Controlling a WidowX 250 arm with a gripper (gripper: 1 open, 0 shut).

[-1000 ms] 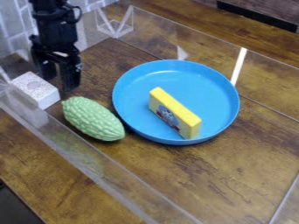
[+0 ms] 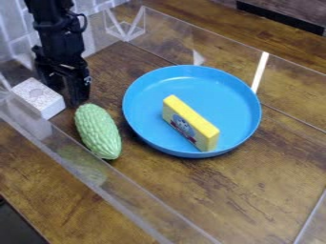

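Note:
My black gripper point(image 2: 61, 74) is at the upper left, low over the wooden table, beside a white speckled block point(image 2: 38, 97); whether its fingers are open or shut is unclear against the dark background. A green bumpy vegetable point(image 2: 98, 132) lies just in front and to the right of it. A blue plate point(image 2: 223, 91) holds a yellow box point(image 2: 190, 122) with a printed label.
Clear low walls surround the workspace. A thin white reflection point(image 2: 258, 71) is on the clear wall at the back right, beside the plate. The table is bare on the right and in front.
The green vegetable has turned from slanting to more upright in the view and shifted slightly left. My gripper has moved slightly.

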